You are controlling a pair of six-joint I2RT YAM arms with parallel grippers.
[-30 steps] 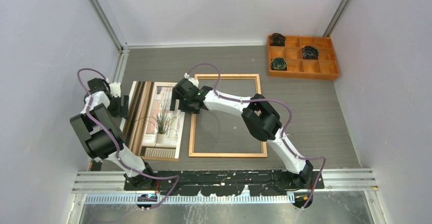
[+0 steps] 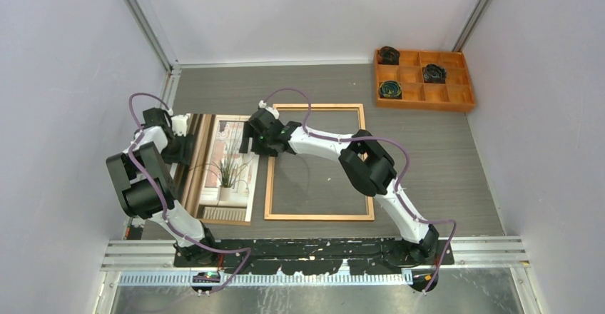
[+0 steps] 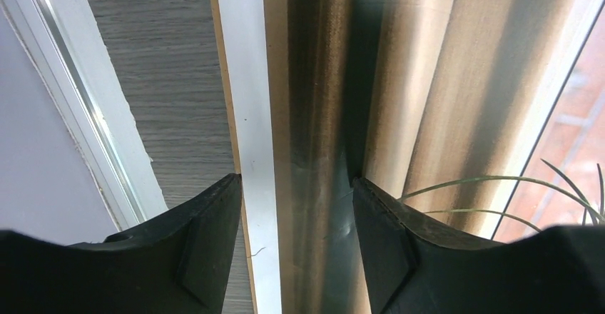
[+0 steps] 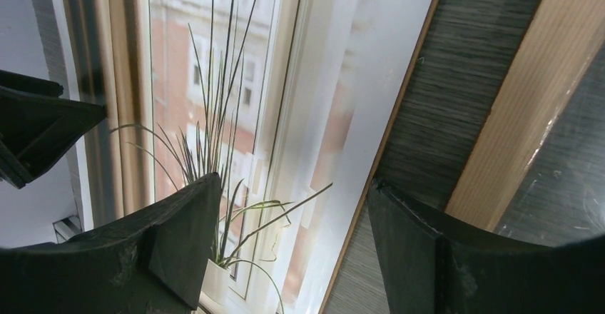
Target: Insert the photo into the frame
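Note:
The photo point(image 2: 225, 200), a board printed with a potted plant and curtains, lies on the table at the left. To its right rests the empty wooden frame point(image 2: 321, 217), a narrow strip of table between them. At the photo's left edge is my left gripper, part open, one finger on either side of the white border. My right gripper straddles the photo's right edge, also part open, with one finger over the picture and the other by the gap beside the frame. Whether any fingertip touches the board cannot be told.
An orange compartment tray point(image 2: 449, 96) holding several dark coils stands at the back right. White walls close in the left, back and right sides. The table between the frame and the right wall is bare.
My left gripper has moved right, from beside the photo to over its left edge. The right gripper has barely shifted. Photo and frame stay where they were.

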